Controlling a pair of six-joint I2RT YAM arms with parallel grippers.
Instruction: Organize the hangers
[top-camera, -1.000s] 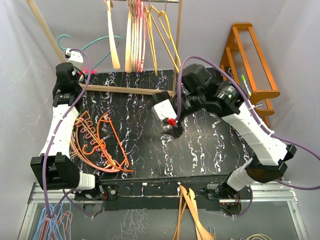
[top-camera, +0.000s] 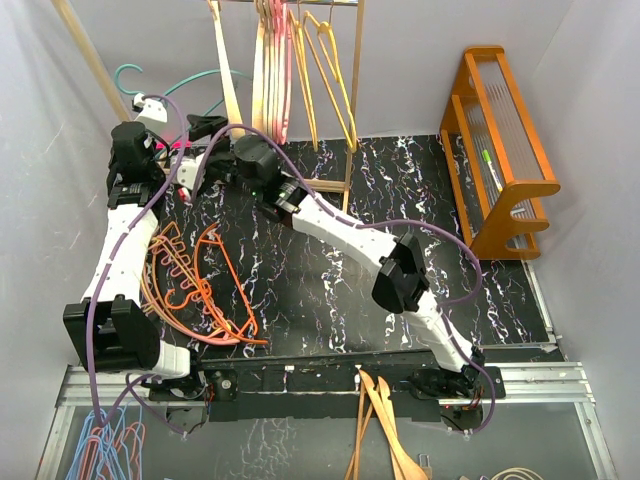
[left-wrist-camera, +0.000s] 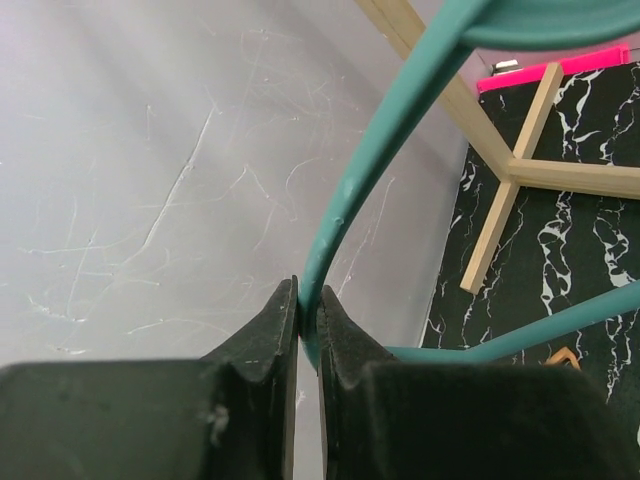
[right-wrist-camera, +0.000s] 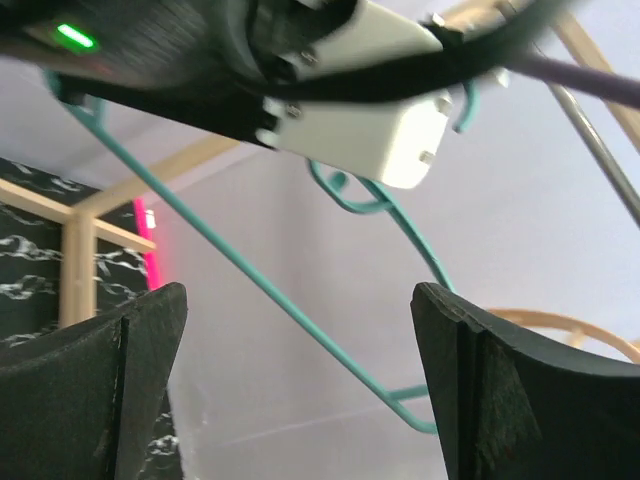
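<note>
A teal hanger (left-wrist-camera: 380, 140) is held in my left gripper, whose fingers are shut on its curved bar; in the top view it stands at the back left, behind that arm. My right gripper is open just beside it, the teal hanger (right-wrist-camera: 260, 270) crossing the view beyond and between its fingers. Pale, pink and yellow hangers (top-camera: 275, 70) hang in a row on the rack at the back. A loose pile of orange and pink hangers (top-camera: 230, 280) lies on the black marble surface at the front left.
A wooden rack (top-camera: 545, 188) stands at the right. Beams (left-wrist-camera: 565, 176) of the hanging rack run behind the grippers. The middle and right of the marble floor are otherwise clear. Wooden hangers (top-camera: 395, 430) and wire hangers (top-camera: 105, 445) lie along the front, outside the work surface.
My right arm has swung from the middle-right to the back left, up beside the left gripper and the teal hanger. The left arm has barely moved.
</note>
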